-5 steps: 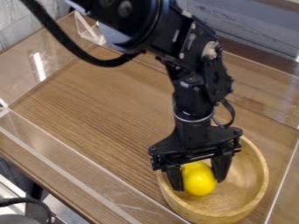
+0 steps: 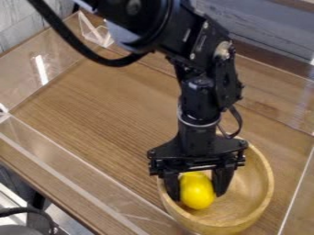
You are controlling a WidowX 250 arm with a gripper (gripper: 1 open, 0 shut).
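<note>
A yellow round object (image 2: 196, 191) sits inside a light wooden bowl (image 2: 248, 204) at the bottom right of the table. The black gripper (image 2: 196, 180) is lowered into the bowl over the yellow object, its open fingers on either side of it. Whether the fingers touch it is hard to tell.
The wooden table (image 2: 98, 119) is bare to the left and behind the bowl. Clear plastic edging runs along its sides. A black cable lies past the lower left edge, and a pale wall stands at the back.
The gripper has shifted slightly left and up in the picture, and the bowl and yellow object have shifted left with it.
</note>
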